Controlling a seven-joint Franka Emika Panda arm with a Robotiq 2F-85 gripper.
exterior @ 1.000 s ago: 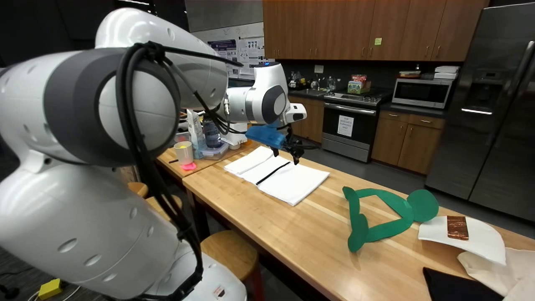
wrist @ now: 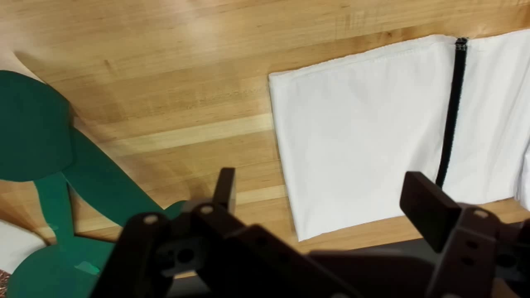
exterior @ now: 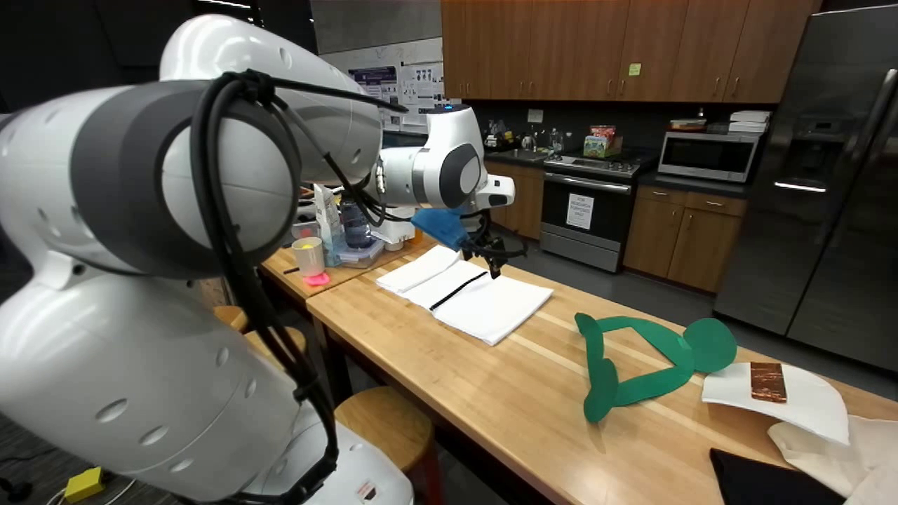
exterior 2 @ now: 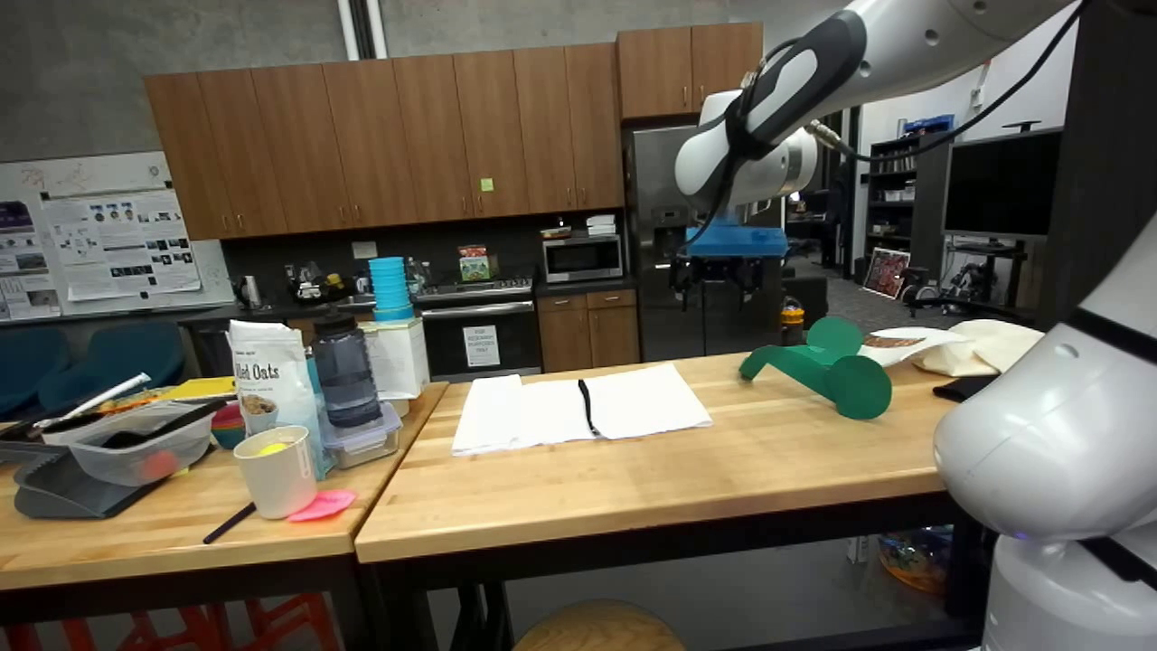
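Note:
My gripper is open above the table, its two dark fingers wide apart and nothing held between them. Below it in the wrist view lies a folded white cloth [wrist: 348, 134], flat on the wood, with a black strip [wrist: 453, 109] running across it. The cloth [exterior 2: 651, 403] rests on the left part of the table in exterior view 2. To its right, a green cut-out shape [exterior 2: 808, 369] with rounded ends stands partly raised off the tabletop. In exterior view 1 the gripper [exterior: 494, 252] hovers over the cloth's far side, clear of it.
Right of the green shape lie a curved white sheet with a copper patch [exterior: 767, 383], a beige cloth [exterior: 850, 454] and a black cloth [exterior: 766, 480]. On the adjoining left table stand a mug [exterior 2: 277, 477], an oats bag [exterior 2: 271, 374] and a jar [exterior 2: 344, 374]. The table's front is bare.
The blue-mounted wrist and gripper have turned slightly in place above the cloth. The cloth and green shape lie as before.

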